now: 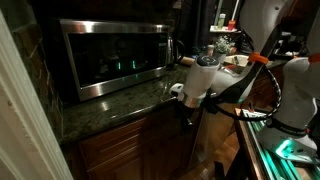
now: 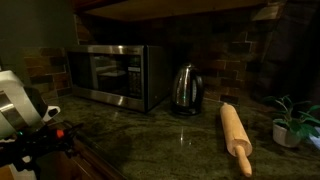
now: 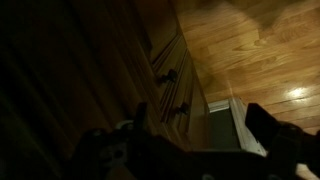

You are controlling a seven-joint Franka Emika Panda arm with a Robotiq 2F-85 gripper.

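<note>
In exterior view 1 the dark wooden drawer [image 1: 115, 142] under the counter looks shut, its front roughly flush with the cabinet. My gripper [image 1: 186, 118] points down beside the cabinet front, near the counter edge; whether it touches the drawer cannot be made out. In the wrist view its black fingers [image 3: 268, 128] stand wide apart along the bottom, so it is open with nothing seen between them. Dark cabinet fronts with small round knobs [image 3: 170, 76] lie below in that view. What the drawer holds is hidden.
The counter [image 2: 150, 132] bears a microwave [image 2: 118, 74], a steel kettle [image 2: 187, 89], a wooden rolling pin [image 2: 235, 138] and a potted plant [image 2: 291, 126]. Open wooden floor [image 3: 250, 55] shows beside the cabinets.
</note>
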